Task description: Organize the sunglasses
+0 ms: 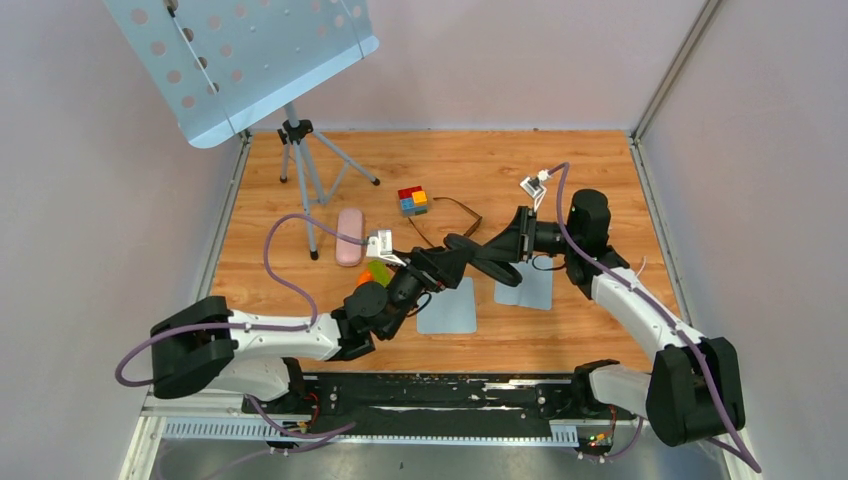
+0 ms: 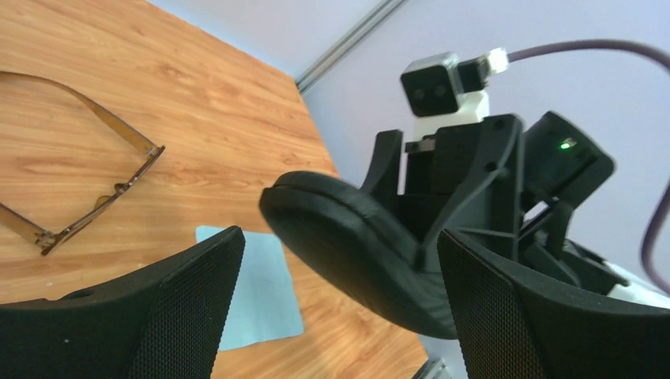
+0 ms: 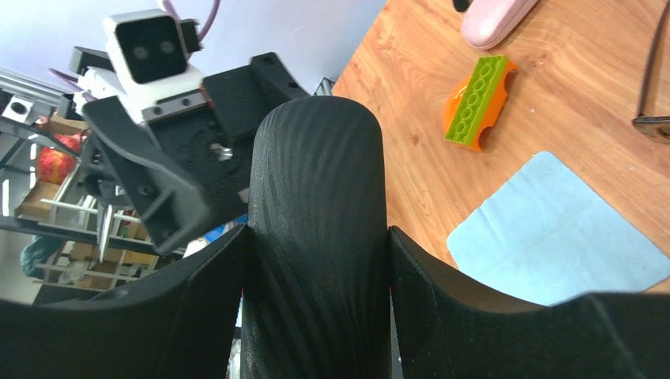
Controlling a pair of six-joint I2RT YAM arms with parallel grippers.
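Observation:
Brown sunglasses [image 1: 474,217] lie on the wooden table with their temples unfolded; the left wrist view shows their frame [image 2: 111,193] up close. A black elongated case [image 3: 320,189] is in the air, my right gripper [image 1: 508,250] shut on it. In the right wrist view it stands between the two fingers. From the left, my left gripper [image 1: 458,262] faces the case with its fingers open. The case [image 2: 348,237] shows between and beyond its fingers, and contact cannot be judged. Whether the case is open is unclear.
Pale blue cloths [image 1: 447,310] [image 1: 530,288] lie below the grippers. A pink case [image 1: 350,237], a colored cube [image 1: 412,200] and a green-orange block toy [image 3: 478,103] sit left of center. A tripod stand [image 1: 300,160] occupies the back left.

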